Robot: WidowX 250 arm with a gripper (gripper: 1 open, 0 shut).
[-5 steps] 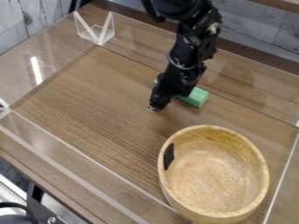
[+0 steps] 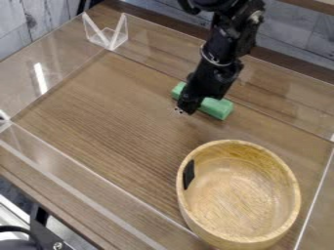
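The black arm reaches down from the top to my gripper (image 2: 189, 101), which is low over a green block (image 2: 216, 109) lying on the wooden table (image 2: 104, 127). The fingertips are dark and small at the block's left part; whether they are open or shut is hard to see, and they hide some of the block.
A large beige round bowl (image 2: 237, 200) with a dark patch on its rim stands at the front right. A clear plastic holder (image 2: 107, 31) sits at the back left. The middle and left of the table are otherwise clear.
My gripper has moved a little up and to the right, further over the green block. The bowl has stayed in place.
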